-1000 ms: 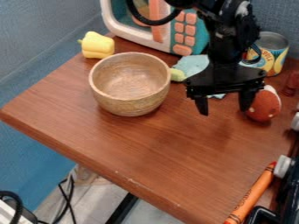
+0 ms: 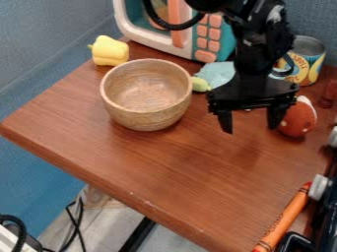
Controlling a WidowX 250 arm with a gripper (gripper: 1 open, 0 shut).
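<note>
The black gripper (image 2: 250, 117) hangs over the right back of the wooden table, its two fingers apart and open, pointing down. A red-brown football-shaped ball (image 2: 299, 120) sits just right of the right finger, partly behind it. I see nothing held between the fingers. A woven bowl (image 2: 145, 103) stands left of the gripper on the table (image 2: 158, 187).
A toy microwave (image 2: 196, 39) and yellow pepper (image 2: 108, 52) stand at the back. A can (image 2: 303, 63), a teal cloth (image 2: 215, 72) and a light green item (image 2: 199, 85) are near the gripper. An orange crayon (image 2: 283, 221) lies front right. The front middle is clear.
The gripper is now a little to the left of where it was about a second ago. The other objects look unmoved.
</note>
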